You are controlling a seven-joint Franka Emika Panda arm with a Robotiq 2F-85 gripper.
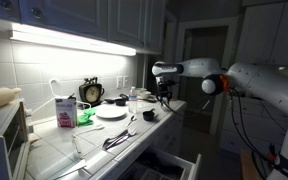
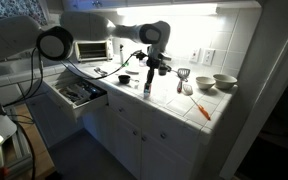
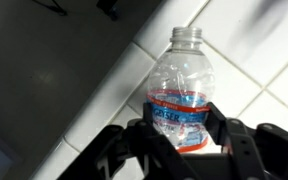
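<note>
A clear plastic bottle point(image 3: 178, 85) with a red and blue label shows in the wrist view, its neck toward the top of the picture. My gripper is shut on it, with dark fingers at both sides of the label. In the second exterior view the bottle point(image 2: 147, 89) appears below my gripper point(image 2: 146, 79), near the front edge of the tiled counter point(image 2: 210, 103). Whether its base touches the tiles is unclear. In the first exterior view my gripper point(image 1: 165, 98) is small and dark at the counter's far end.
Another clear bottle point(image 1: 132, 101) stands farther along the counter, near a white plate point(image 1: 111, 111) and a dark cup point(image 1: 149, 115). An open drawer point(image 2: 78, 104) juts out below. Bowls point(image 2: 224, 82) and utensils lie near the wall.
</note>
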